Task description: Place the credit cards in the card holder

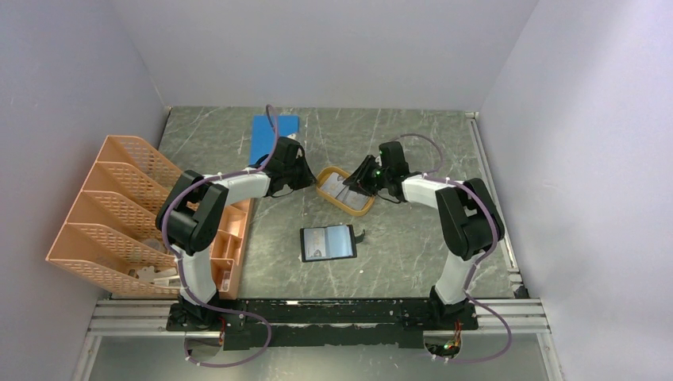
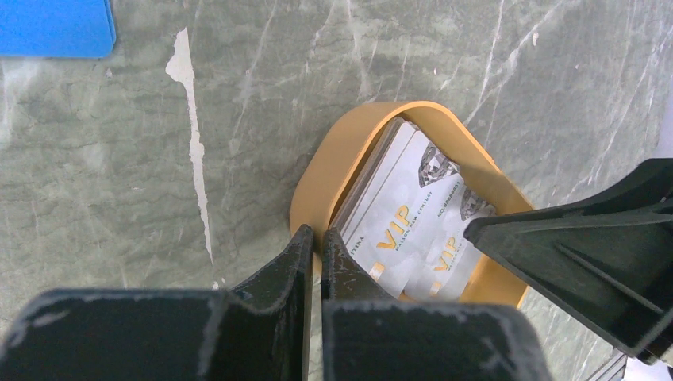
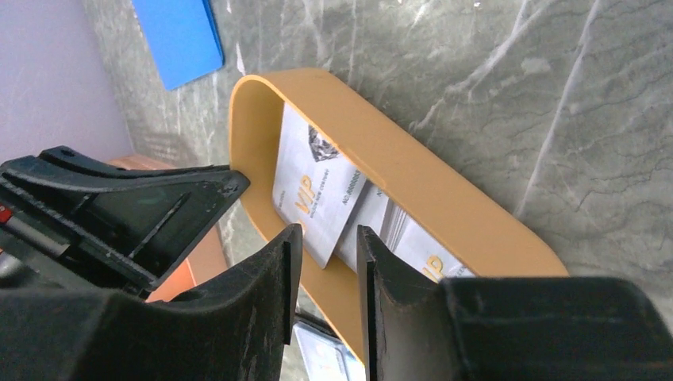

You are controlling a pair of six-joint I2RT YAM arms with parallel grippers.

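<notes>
White VIP cards (image 2: pixel 394 208) lie overlapping in a tan oblong box (image 1: pixel 341 207). My left gripper (image 1: pixel 313 183) is shut on the wall of that box at its left end; in the left wrist view, the fingertips (image 2: pixel 300 248) pinch the tan rim. Above the right part of the box, my right gripper stands open. The cards (image 3: pixel 317 190) show beyond its fingers, with nothing held between them. Nearer the front lies the card holder (image 1: pixel 328 243), spread open with a black edge and pale sleeves; a card-like picture shows in its left sleeve.
On the left stands an orange slotted rack (image 1: pixel 119 230) with several compartments, close to the left arm. A flat blue item (image 1: pixel 262 136) lies behind the left gripper. Bare table surrounds the card holder, mostly on its right.
</notes>
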